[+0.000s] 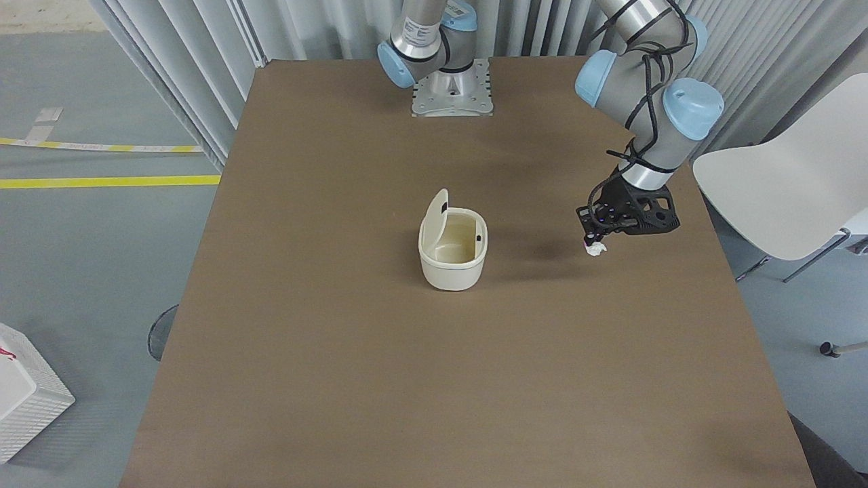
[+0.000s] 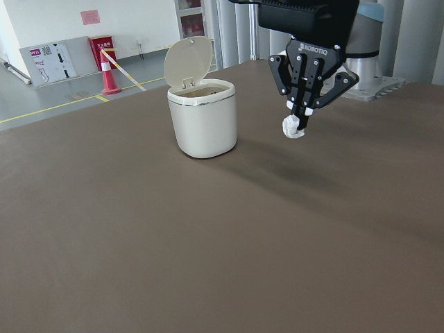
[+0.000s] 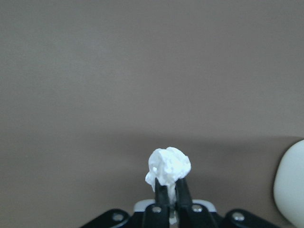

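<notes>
A crumpled white paper wad (image 3: pixel 167 166) is held between the fingertips of my gripper, which is shut on it and hangs above the table, right of the bin in the front view; the wad (image 1: pixel 595 247) shows under the black gripper there, and in the left view the wad (image 2: pixel 293 126) is below the fingers. A small cream bin (image 1: pixel 451 260) with its lid (image 2: pixel 187 61) raised stands mid-table; its white side (image 3: pixel 292 180) enters the wrist view at the right edge.
The brown table (image 1: pixel 456 374) is otherwise clear. My arm's base (image 1: pixel 451 102) stands at the back edge. A white chair (image 1: pixel 789 179) is beside the table's right edge.
</notes>
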